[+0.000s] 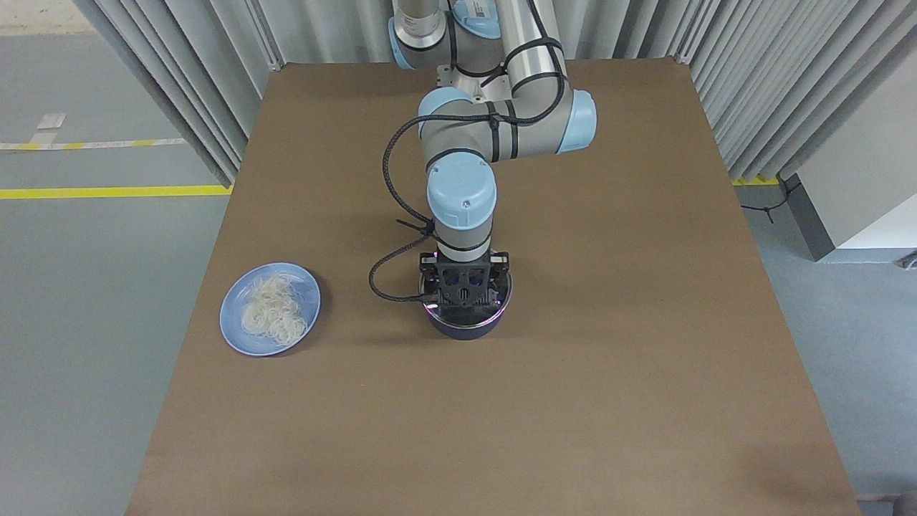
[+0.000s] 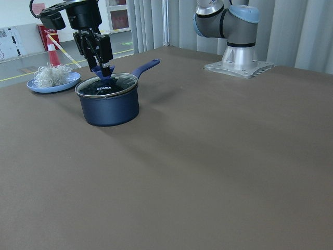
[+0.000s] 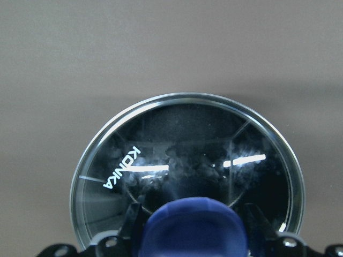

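Observation:
A dark blue saucepan (image 2: 110, 109) with a glass lid marked KONKA (image 3: 161, 128) stands mid-table. My gripper (image 2: 103, 66) is down at the lid's blue knob (image 3: 193, 230), with a finger on either side of it in the wrist view; whether it grips the knob I cannot tell. In the front view my arm hides much of the pan (image 1: 464, 330). A blue plate (image 1: 236, 322) of white noodles (image 1: 273, 311) sits apart from the pan, to its left in the front view.
The brown table (image 1: 645, 344) is clear to the right of the pan and at the front. The robot base (image 2: 239, 67) stands at the back, and the pan's handle (image 2: 148, 66) points out from the pan in the left view.

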